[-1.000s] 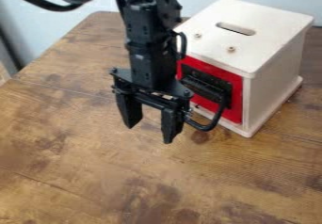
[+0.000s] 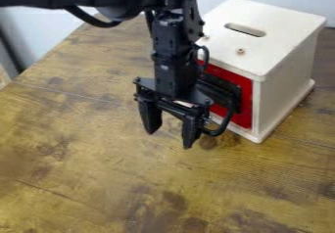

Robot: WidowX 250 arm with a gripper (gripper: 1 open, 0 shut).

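Note:
My black gripper point(image 2: 170, 128) hangs over the wooden table, just left of a white wooden box point(image 2: 281, 85). Its two fingers are spread apart, with bare table showing between them. Behind the arm, the box's red front point(image 2: 242, 115) is partly hidden by the gripper and its cable. The box's top has a slot and small knobs.
The wooden table point(image 2: 78, 168) is clear to the left and in front. A pale wall stands behind the table's far edge.
Over the last second the gripper has shifted slightly to the right, toward the box's red front. The box looks unmoved.

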